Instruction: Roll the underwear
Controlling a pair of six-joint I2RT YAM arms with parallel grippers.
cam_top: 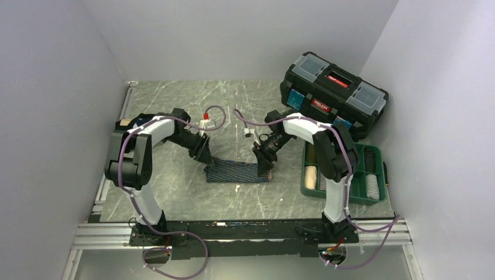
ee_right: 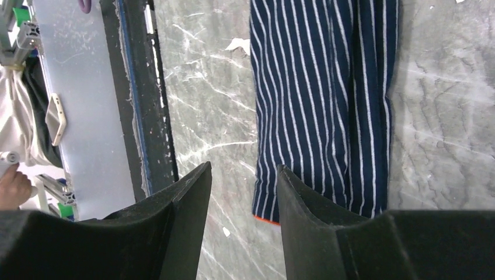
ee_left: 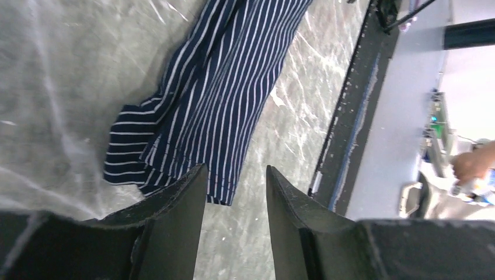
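Observation:
The navy underwear with white stripes lies on the grey marbled table as a long folded strip. In the left wrist view, layers of the underwear stick out unevenly at its left end. My left gripper hangs over that end, its fingers apart and empty. At the other end is my right gripper, also open. The right wrist view shows the underwear beyond its fingers, with an orange edge at the near corner. Neither gripper visibly holds cloth.
A green divided box with rolled cloths stands on the right. Behind it sits a black toolbox. Dark cloth lies at the left edge. The table in front of the underwear is clear.

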